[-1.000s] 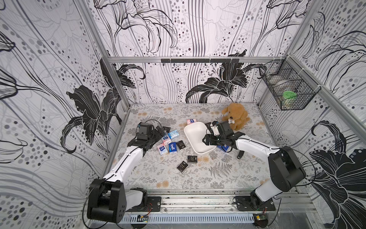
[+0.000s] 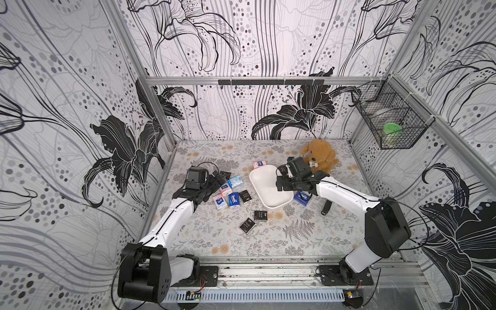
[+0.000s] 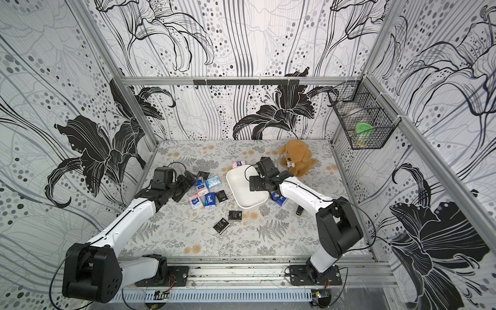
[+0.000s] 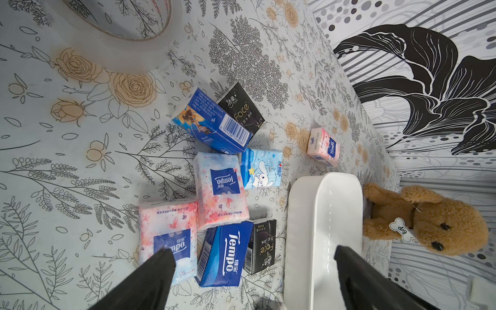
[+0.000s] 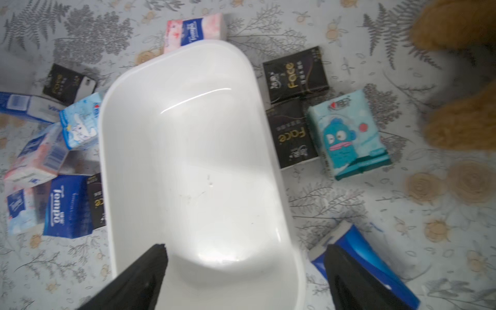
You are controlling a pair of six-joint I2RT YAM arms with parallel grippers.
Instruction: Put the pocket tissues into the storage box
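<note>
The white storage box (image 5: 196, 155) stands mid-table and is empty. Over it hangs my right gripper, open, nothing between its fingers. My left gripper is open too, above the left group of tissue packs. That group holds pink Tempo packs (image 4: 222, 188), a blue Tempo pack (image 4: 226, 254), a light blue bunny pack (image 4: 262, 169) and black Face packs (image 4: 261, 245). Right of the box lie two more black packs (image 5: 295, 75), a teal cartoon pack (image 5: 348, 131) and a blue pack (image 5: 364, 266). A pink pack (image 5: 195, 31) touches or nearly touches the box's far end.
A brown toy dog (image 2: 319, 155) sits behind right of the box. Two black packs (image 2: 247, 225) lie in front of it. A clear round ring (image 4: 118, 31) shows at the left wrist view's top. A wire basket (image 2: 395, 118) hangs on the right wall. The front table is mostly clear.
My right arm moved slightly left and forward over the box, uncovering more of the blue pack. The left arm and the packs in view stay where they were.
</note>
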